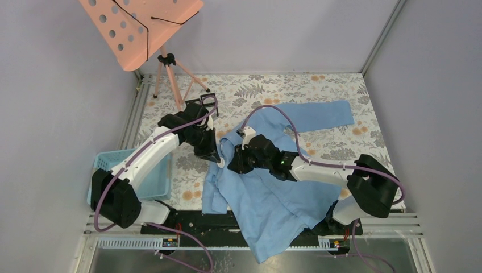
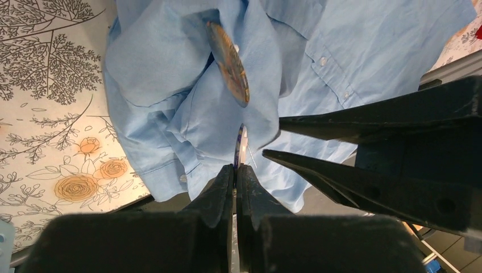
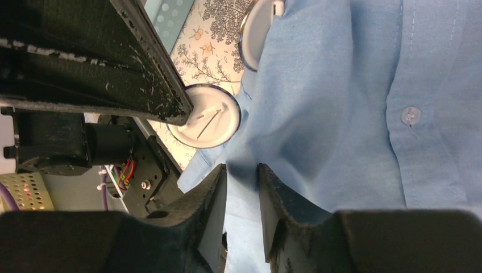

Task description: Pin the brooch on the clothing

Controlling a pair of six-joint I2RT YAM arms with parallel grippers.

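My left gripper is shut on a round brooch [image 2: 240, 142], seen edge-on in the left wrist view. In the right wrist view that brooch [image 3: 221, 126] shows its white back and thin pin. A blue shirt [image 1: 273, 199] lies spread over the table. My right gripper stands part open; in the left wrist view its fingertips [image 2: 287, 124] are apart beside a shirt fold, just right of the held brooch. Whether cloth lies between them is unclear. A second brooch [image 2: 228, 63] is on the shirt's raised fold.
A light-blue basket [image 1: 162, 181] stands at the left. Behind the left arm are small black frames [image 1: 209, 98] and a pink stand [image 1: 172, 79]. Patterned cloth [image 1: 250, 88] is bare along the back.
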